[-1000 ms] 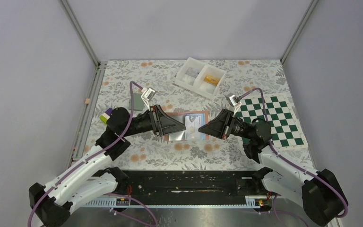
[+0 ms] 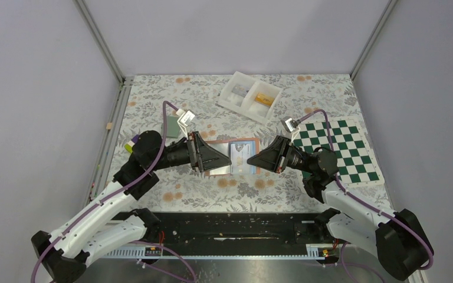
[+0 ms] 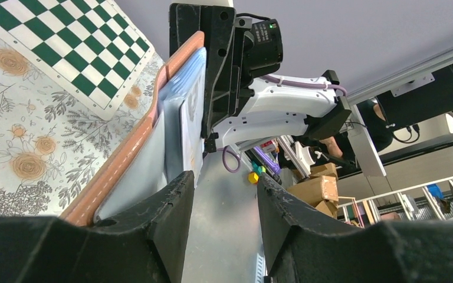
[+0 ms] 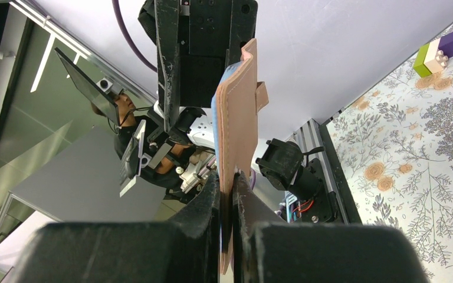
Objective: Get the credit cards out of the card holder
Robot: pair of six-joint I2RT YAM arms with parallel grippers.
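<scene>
The brown card holder (image 2: pixel 258 142) is spread open above the table between my two grippers, its clear sleeves facing up in the top view. A pale blue card (image 2: pixel 243 150) shows in the right half. In the left wrist view several cards (image 3: pixel 192 118) stand edge-on inside the brown cover (image 3: pixel 131 141). My left gripper is open, one fingertip close by the cards' lower edge; whether it touches them I cannot tell. Nothing shows between its fingers. In the right wrist view my right gripper is shut on the card holder's edge.
A white two-compartment tray (image 2: pixel 240 108) with a yellow item (image 2: pixel 263 99) lies at the back. The green checkered board (image 2: pixel 354 154) is on the right, a grey-green piece (image 2: pixel 172 126) and toy blocks (image 4: pixel 445 50) on the left. The front-middle tabletop is clear.
The card holder and my right gripper have shifted very slightly left. Reflections on the sleeves differ, and the blue card's print shows more clearly. The left gripper has barely moved.
</scene>
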